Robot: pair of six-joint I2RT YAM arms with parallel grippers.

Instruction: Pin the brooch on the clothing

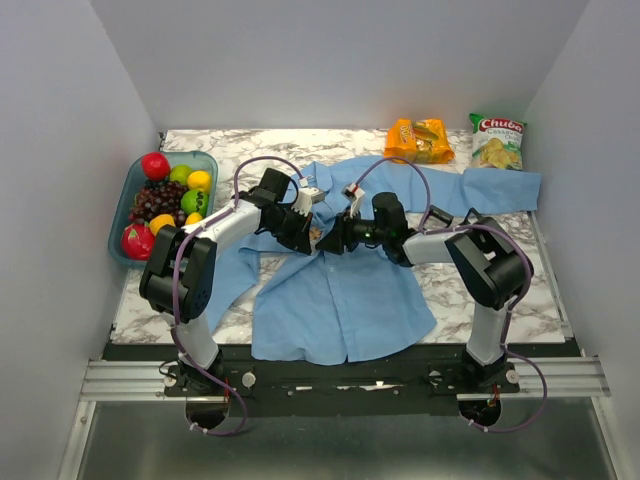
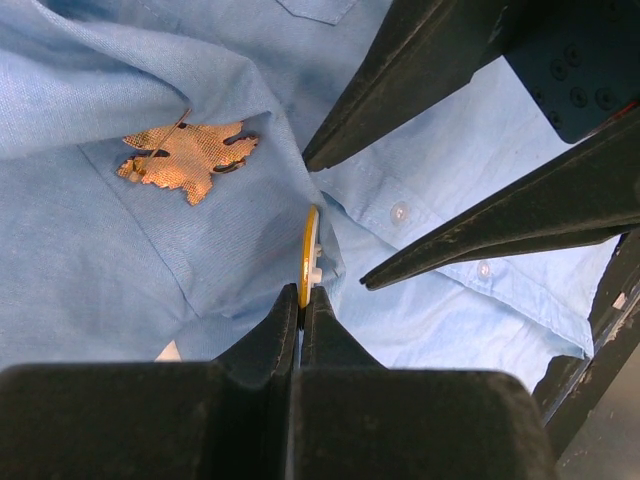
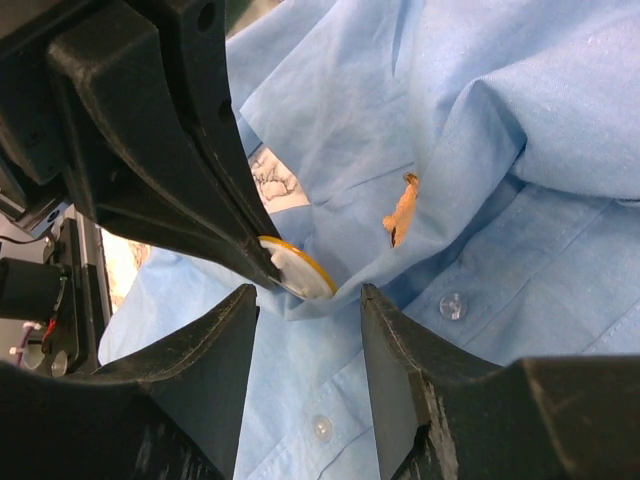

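A light blue shirt point(image 1: 340, 310) lies spread on the marble table. In the left wrist view, a gold leaf brooch point(image 2: 190, 160) rests on the fabric, and my left gripper is shut on a thin yellow-rimmed white piece point(image 2: 310, 250) beside a fold. My right gripper is open at that fold, its fingertips just right of the piece. In the right wrist view, the left gripper's fingers reach the piece from the upper left, and the brooch shows as an orange sliver point(image 3: 400, 212) behind the fold.
A teal fruit basket point(image 1: 130, 200) stands at the left. An orange snack bag point(image 1: 420, 142) and a Chuba chip bag point(image 1: 496, 143) lie at the back right. Both arms meet over the shirt's middle.
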